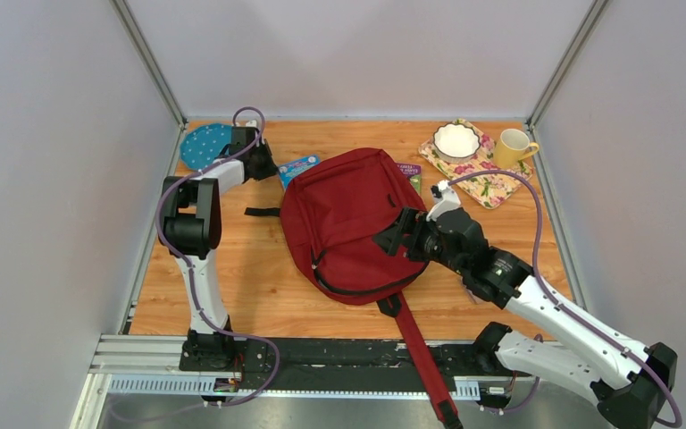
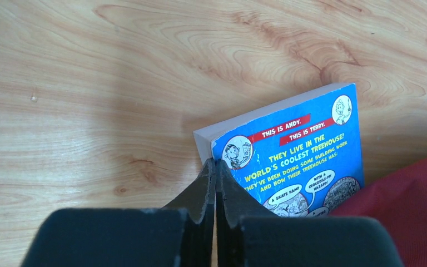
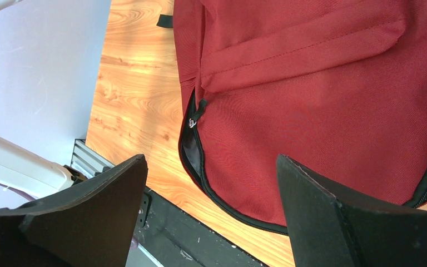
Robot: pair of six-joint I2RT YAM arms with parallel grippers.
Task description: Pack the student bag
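A red bag (image 1: 348,214) lies flat mid-table, its zip partly undone along the near edge. Poking out from under its far left side is a blue book (image 2: 306,144), also visible in the top view (image 1: 297,167). My left gripper is shut with its fingertips together at the book's corner; nothing is between them and the book lies outside, to the right. Over the bag's near right part, my right gripper hangs open and empty, the red cloth (image 3: 322,122) below it. A purple and green book (image 1: 410,174) shows behind the bag.
A floral tray (image 1: 491,186) with a white bowl (image 1: 455,141) and yellow mug (image 1: 513,148) sits at back right. A blue dotted round mat (image 1: 204,146) lies back left. Wood is bare left of the bag. One red strap (image 1: 427,357) hangs over the front edge.
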